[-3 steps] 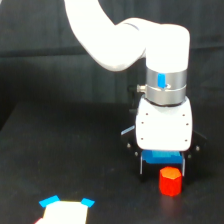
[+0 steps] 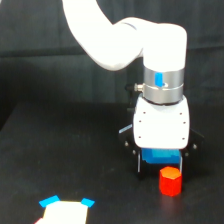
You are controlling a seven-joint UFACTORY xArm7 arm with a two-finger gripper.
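An orange-red six-sided piece (image 2: 171, 182) rests on the dark table in the lower right of the camera view. My gripper (image 2: 161, 172) points down right behind and above it, its fingers spread wide to the left and right. A blue part (image 2: 160, 156) shows under the white hand, between the fingers; whether it is a separate object or part of the gripper is unclear. The fingertips are thin and dark, so any contact with the piece cannot be made out.
At the bottom left edge lies a pale sheet or box (image 2: 64, 213) with blue tape (image 2: 88, 202) at its corners, cut off by the frame. The black table left of the gripper is bare. A dark curtain hangs behind.
The arm and hand have shifted very slightly to the left. The orange-red piece stays where it was.
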